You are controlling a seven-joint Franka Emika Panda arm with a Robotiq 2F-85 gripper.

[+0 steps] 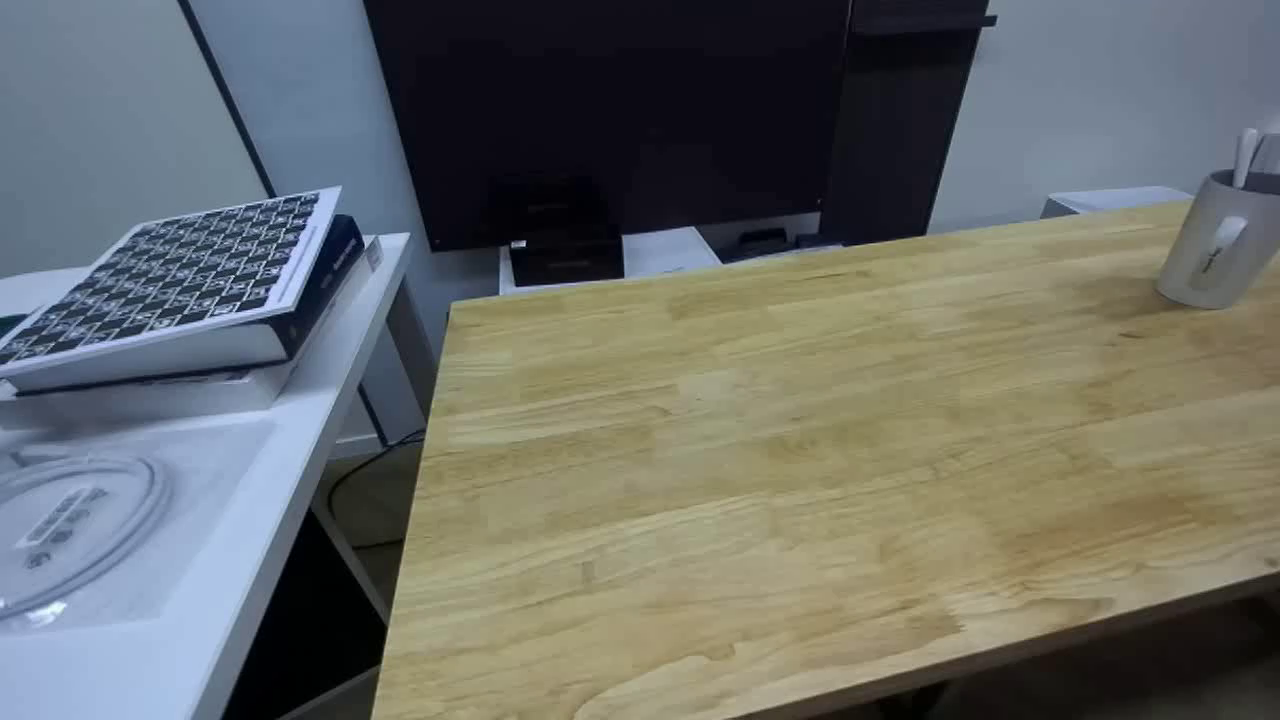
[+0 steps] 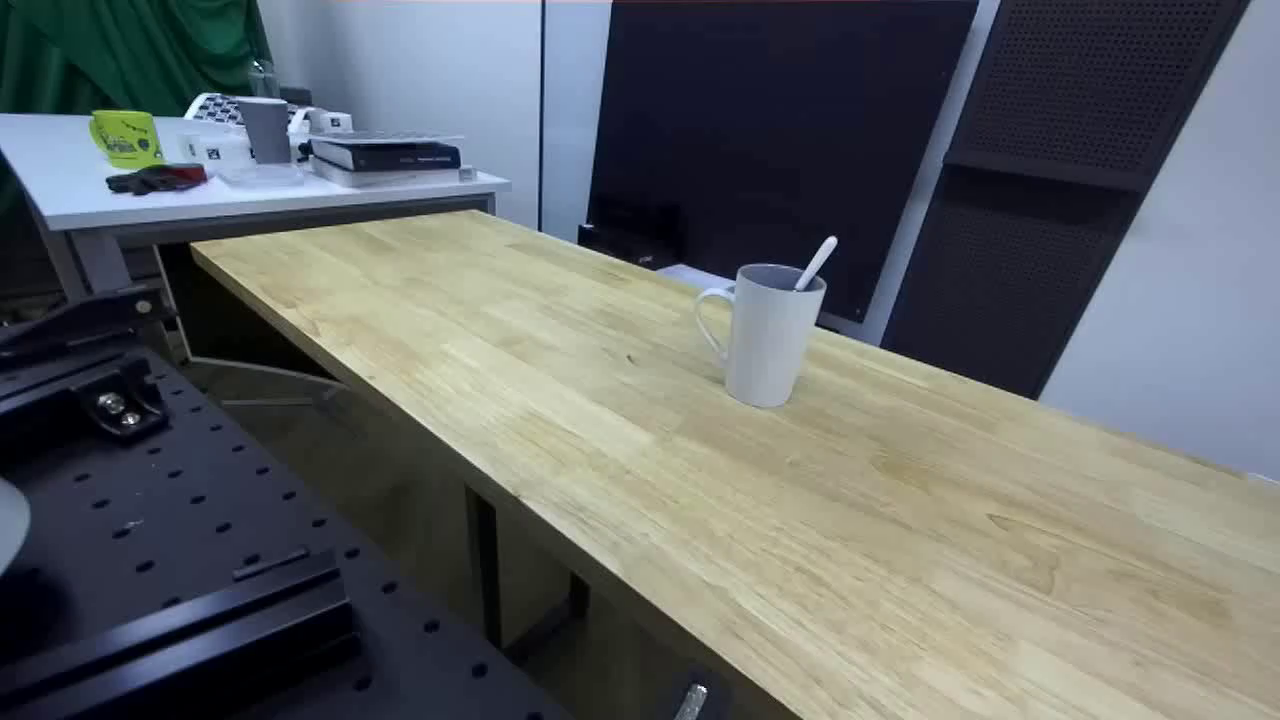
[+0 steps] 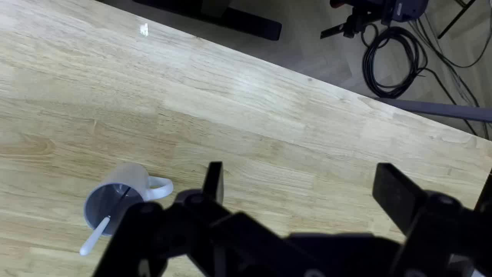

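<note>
A white mug (image 2: 774, 338) with a grey inside stands upright on the wooden table, a white-handled spoon (image 2: 817, 262) leaning out of its rim. Seen from above in the wrist view, the mug (image 3: 132, 177) is at the lower left, its handle pointing right and the spoon's handle (image 3: 95, 235) hanging over the rim. My gripper is open above the table, with bare wood showing between its wide-apart fingers. The mug lies to the left of the gripper in that view, apart from the fingers. Exterior view 1 shows the mug (image 1: 1212, 246) at the far right; neither exterior view shows the gripper.
The wooden table (image 1: 780, 456) is otherwise clear. A white side table (image 2: 180, 206) holds books (image 2: 386, 156), a green cup (image 2: 126, 138) and a grey cup (image 2: 266, 130). A black perforated bench (image 2: 240, 516) runs along the near side, separated by a gap.
</note>
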